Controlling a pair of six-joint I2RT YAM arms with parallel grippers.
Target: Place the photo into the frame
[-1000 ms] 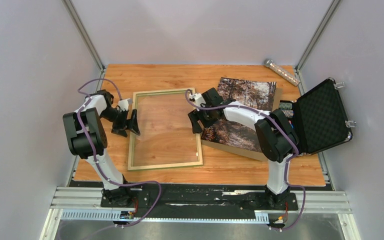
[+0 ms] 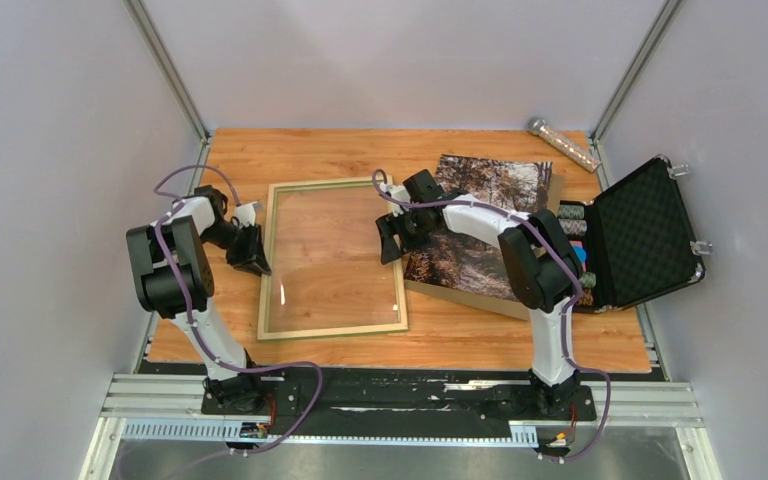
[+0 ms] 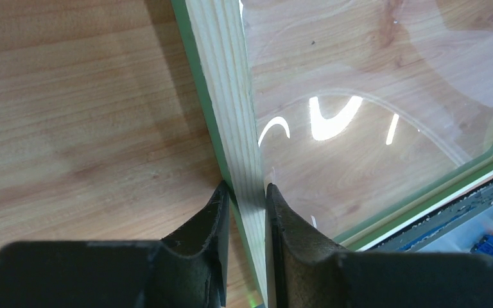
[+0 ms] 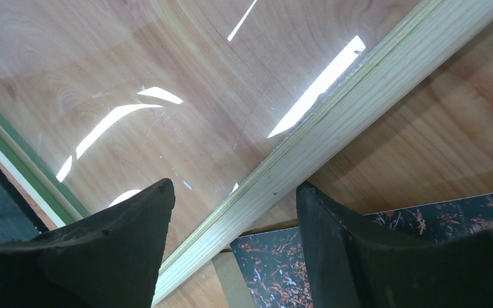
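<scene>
A light wooden frame [image 2: 333,333] with a clear pane lies flat on the table, left of centre. Its left side bar [image 3: 228,96] is pinched between the fingertips of my left gripper, which is shut on it. Over the right bar [image 4: 295,157] my right gripper stands part open, one finger on each side, with a gap to the wood. The photo [image 2: 460,265], a print of autumn trees, lies on a brown board [image 2: 470,300] right of the frame. My right arm hides part of the photo.
At the right stands an open black case [image 2: 660,235] with rolls and small items inside. A glittery tube [image 2: 565,145] lies at the back right corner. Bare table [image 2: 310,155] shows behind the frame.
My left gripper has gone from open to shut on the frame's left bar. The frame has shifted very slightly right. My right gripper has barely moved.
</scene>
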